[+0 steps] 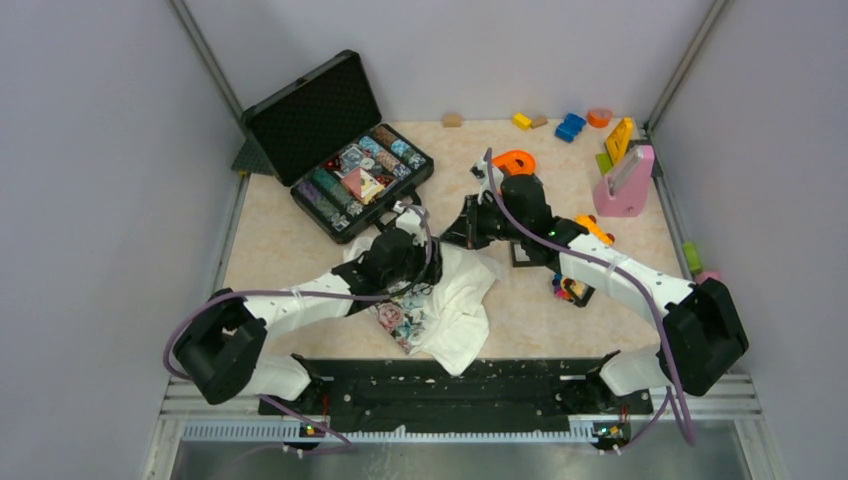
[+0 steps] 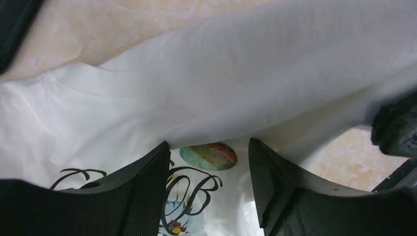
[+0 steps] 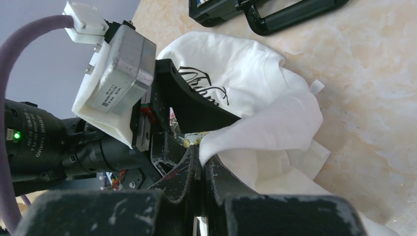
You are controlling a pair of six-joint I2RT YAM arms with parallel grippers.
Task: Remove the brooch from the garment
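The white printed garment (image 1: 460, 310) lies bunched at the table's front middle. My right gripper is shut on a lifted fold of it, which rises from between the fingertips. My left gripper is part open just left of the right one, its fingertips at the fold's edge. Between them shows an oval, mottled green and rust brooch (image 2: 207, 156) on the white cloth, beside black script print.
An open black case (image 1: 312, 206) of accessories stands behind the garment at the left. Toys and a pink object (image 1: 622, 190) occupy the right side and back. Bare table shows left of the garment.
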